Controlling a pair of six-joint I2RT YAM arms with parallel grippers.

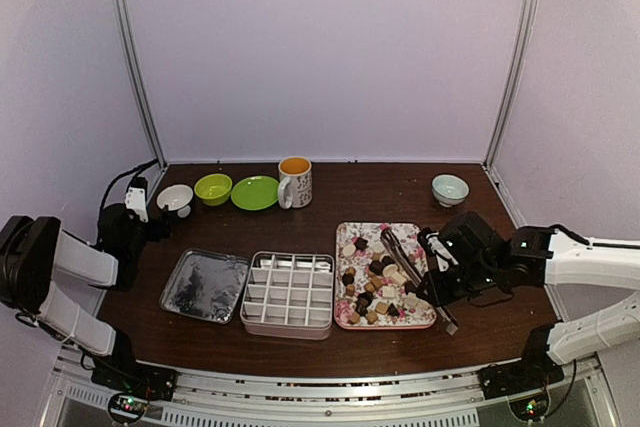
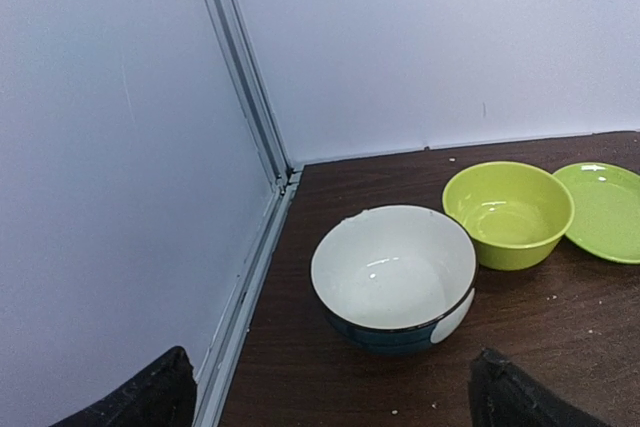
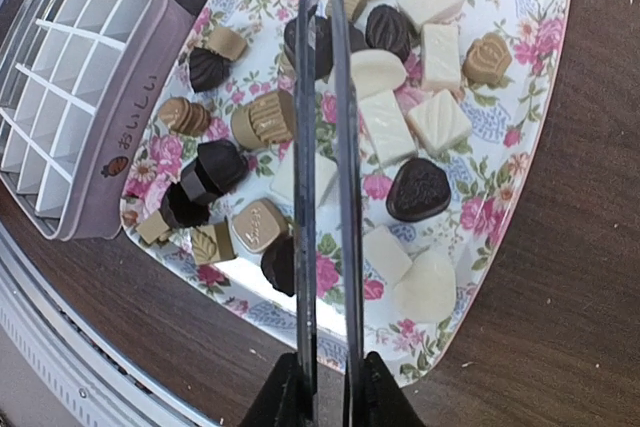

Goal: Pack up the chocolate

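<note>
A floral tray (image 1: 352,319) holds dark, white and tan chocolates, several such as a dark one (image 3: 417,190). A pink divided box (image 1: 287,322) with white compartments stands left of it, empty as far as shows. My right gripper (image 1: 428,287) is over the tray's right side with long metal tongs (image 3: 349,247) between its fingers, the tongs reaching down across the chocolates; its fingers look partly open. My left gripper stands open at the far left, facing a white bowl (image 2: 395,277), nothing between its fingers.
A metal lid (image 1: 203,287) lies left of the box. A yellow-green bowl (image 1: 213,189), green plate (image 1: 255,194), mug (image 1: 296,187) and small bowl (image 1: 450,190) stand along the back. The table's middle behind the box is clear.
</note>
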